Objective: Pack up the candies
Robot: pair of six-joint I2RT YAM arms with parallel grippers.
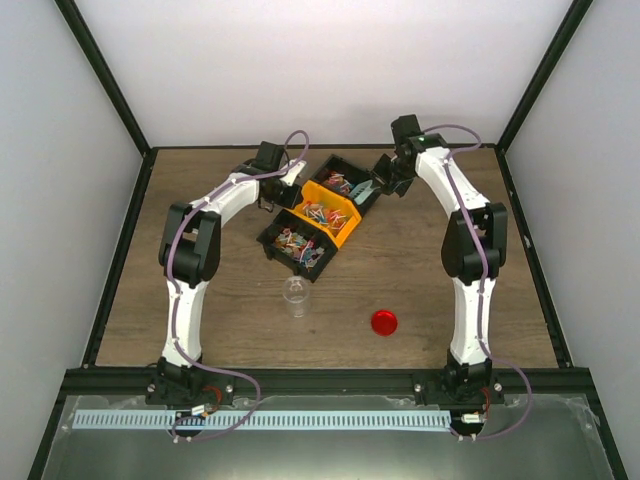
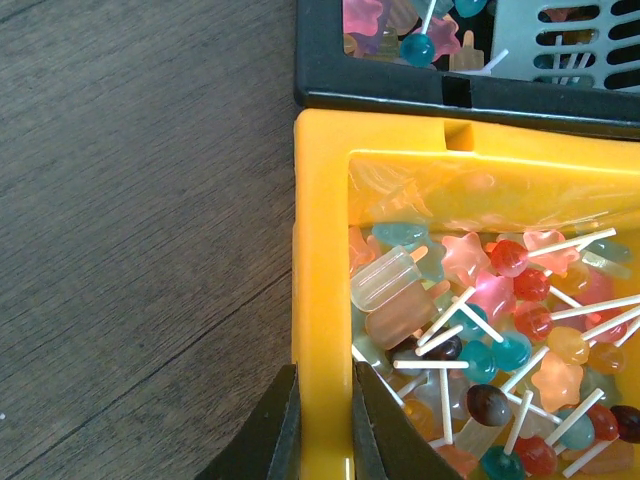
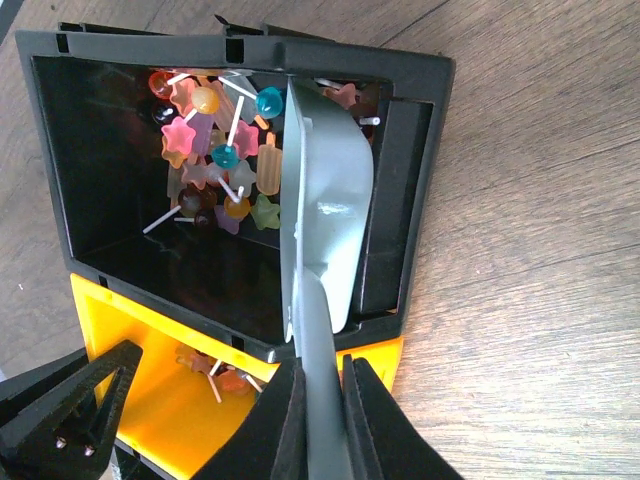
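Observation:
The yellow bin (image 1: 345, 233) of mixed candies stands between two black bins. My left gripper is shut on its yellow rim, one finger on each side of the wall. Lollipops, stars and popsicle shapes (image 2: 480, 300) fill the bin's floor. A pale blue slotted scoop (image 3: 330, 190) dips into the far black bin (image 3: 420, 200). Its handle is clasped in my right gripper, which is shut. Candies (image 3: 220, 150) lie heaped beside the scoop's blade; whether any rest on it is hidden.
The near black bin (image 1: 270, 238) also has candies in it. A clear jar (image 1: 297, 295) stands open in front, and a red lid (image 1: 384, 322) lies to its right. The table's right and left areas are clear.

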